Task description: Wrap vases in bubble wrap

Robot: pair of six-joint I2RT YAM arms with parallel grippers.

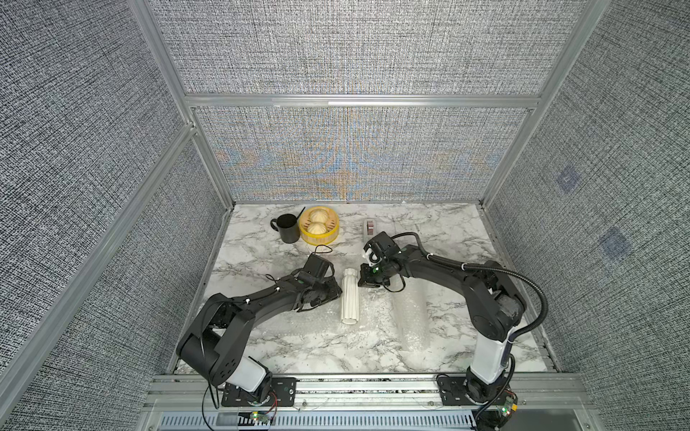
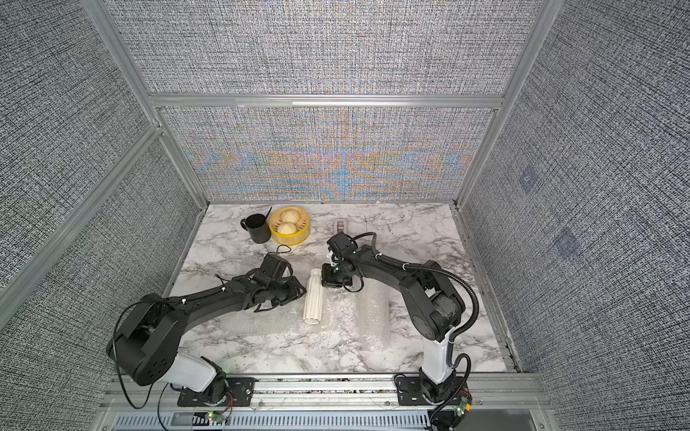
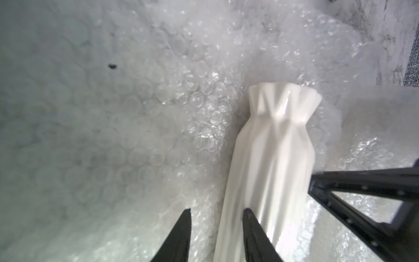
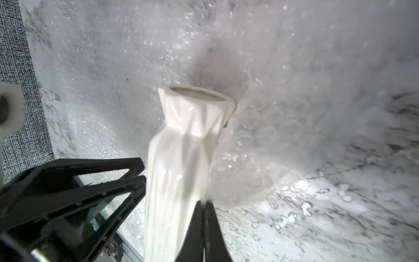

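Note:
A white fluted vase (image 1: pixel 350 298) lies on its side in the middle of the table, its open neck (image 4: pixel 196 93) pointing to the back. Beneath it and on both sides spreads clear bubble wrap (image 3: pixel 131 144), flat rather than wound around it. Close against the vase's left side is my left gripper, its fingers (image 3: pixel 178 238) parted and nothing clearly held between them. My right gripper is on the vase's right side with its fingers (image 4: pixel 213 235) together. A wrap edge passes by its tips; whether any is pinched there cannot be seen.
A black mug (image 1: pixel 288 228) and a yellow-rimmed steamer basket (image 1: pixel 335 237) stand at the back left. Behind my right gripper sits a small tape dispenser (image 1: pixel 370 227). The back right of the table is otherwise clear.

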